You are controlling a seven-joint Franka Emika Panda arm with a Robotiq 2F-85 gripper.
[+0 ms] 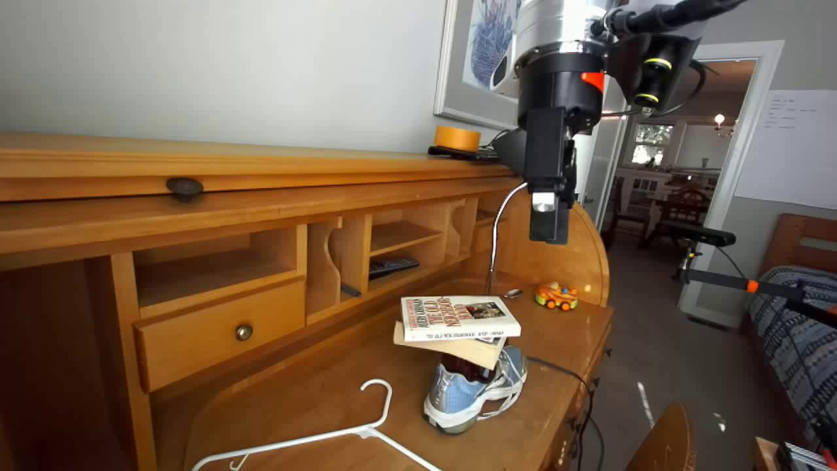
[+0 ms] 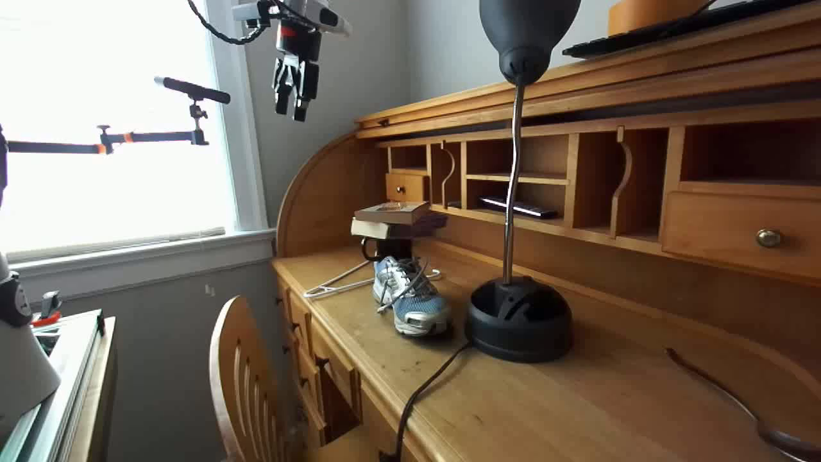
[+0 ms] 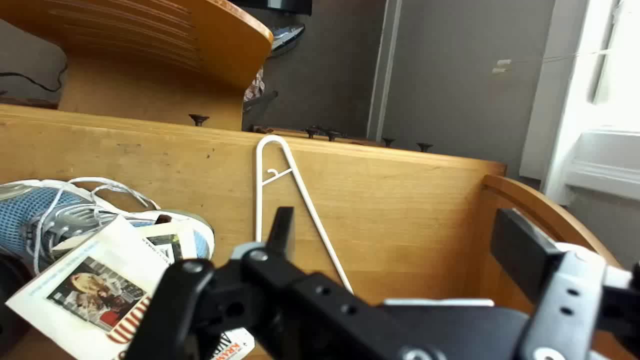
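My gripper [image 2: 292, 109] hangs in the air high above the desk, pointing down. Its two fingers stand wide apart in the wrist view, with the desk and part of the white hanger far below showing between them; the gripper is open and empty. A white hanger [image 1: 367, 430] lies flat on the desk, partly behind the gripper in the wrist view. Near it sits a blue and white shoe [image 2: 412, 296] with loose laces. Two stacked books [image 1: 459, 318] rest on a black mug [image 2: 394, 248] close to the shoe. Part of the stack is covered by my gripper in the wrist view.
A black lamp [image 2: 519, 319] with a tall stem stands on the desk, its cord running over the front edge. A toy car [image 1: 556, 296] sits at one end. Cubbyholes line the back; a wooden chair [image 2: 242, 377] stands in front. Bare desktop surrounds the hanger.
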